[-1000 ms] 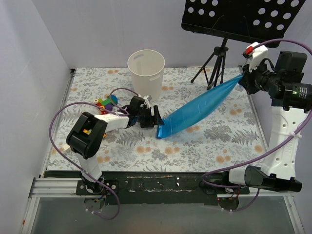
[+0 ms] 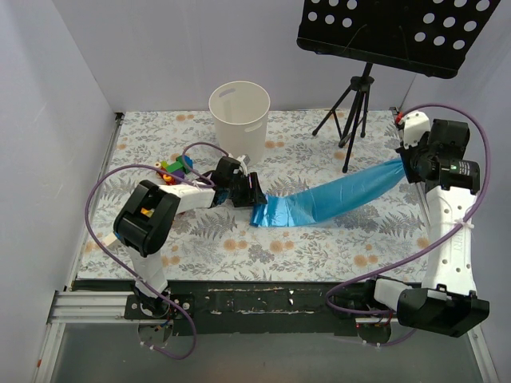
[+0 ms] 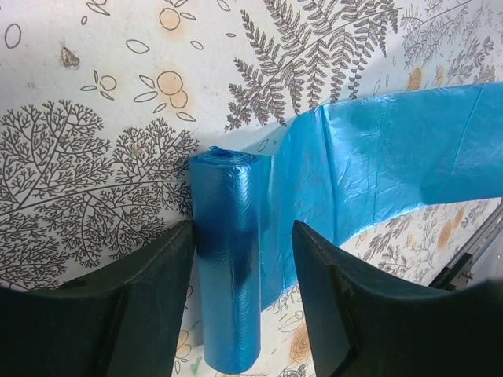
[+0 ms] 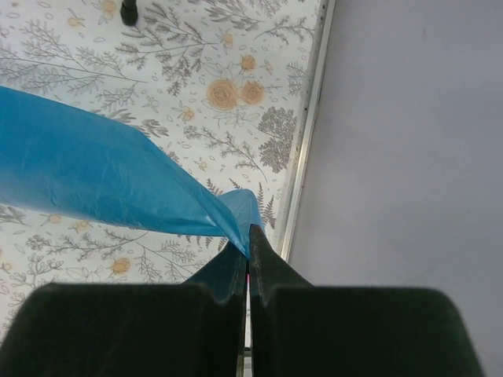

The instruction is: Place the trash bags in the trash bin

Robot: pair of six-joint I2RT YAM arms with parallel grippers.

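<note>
A blue trash bag roll (image 3: 227, 263) lies between the parted fingers of my left gripper in the left wrist view, with gaps showing beside it. From the roll a long blue sheet of bag (image 2: 335, 195) stretches across the table to the right. Its far end is pinched in my right gripper (image 2: 407, 159), whose fingers are closed on the gathered film (image 4: 228, 224) in the right wrist view. The white trash bin (image 2: 239, 120) stands upright behind my left gripper, and its inside looks empty from above.
A black music stand (image 2: 359, 100) rises at the back right, its legs near the stretched bag. Colourful toys (image 2: 172, 169) sit left of the bin, partly behind my left arm. The table's front middle is clear.
My right gripper has come down and toward the front, lowering the bag's end with it. The left gripper has barely moved, and more of the roll now shows at its fingertips.
</note>
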